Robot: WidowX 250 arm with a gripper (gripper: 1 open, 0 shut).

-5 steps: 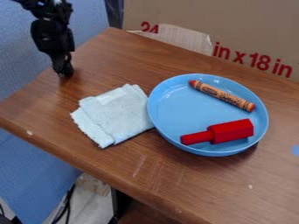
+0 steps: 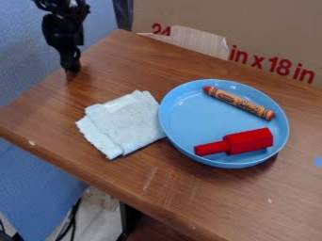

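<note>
My black gripper [image 2: 71, 64] hangs at the upper left, low over the far left part of the wooden table. It is dark and small in view, so whether it is open or shut cannot be made out. A light blue plate [image 2: 201, 122] on the right holds an orange crayon [image 2: 239, 101] and a red toy rolling pin [image 2: 248, 141]. A folded pale cloth [image 2: 120, 125] lies left of the plate, apart from my gripper.
A cardboard box [image 2: 239, 47] stands along the back. The table [image 2: 138, 188] has bare room at the front and between gripper and box. Its left edge drops to a blue surface and cables.
</note>
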